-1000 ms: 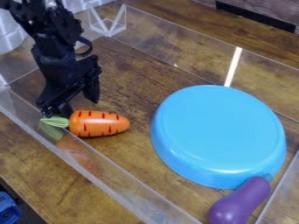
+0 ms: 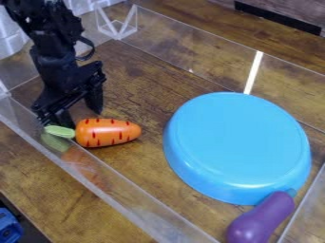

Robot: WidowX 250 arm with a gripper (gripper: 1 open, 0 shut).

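My black gripper [image 2: 63, 111] reaches down at the left side of the clear-walled bin, its tips low by the green top of an orange toy carrot [image 2: 108, 132]. The carrot lies on the wooden floor just right of the fingertips. Whether the fingers are open or shut on anything is hard to make out against the dark arm.
A large blue round dish [image 2: 237, 144] fills the right of the bin, with a purple toy eggplant [image 2: 258, 220] below it. Clear walls [image 2: 116, 195] border the floor. Bare wood shows between carrot and dish and toward the back.
The gripper has shifted slightly left, and its outline near the tips looks a little different. The carrot, dish and eggplant show no clear movement.
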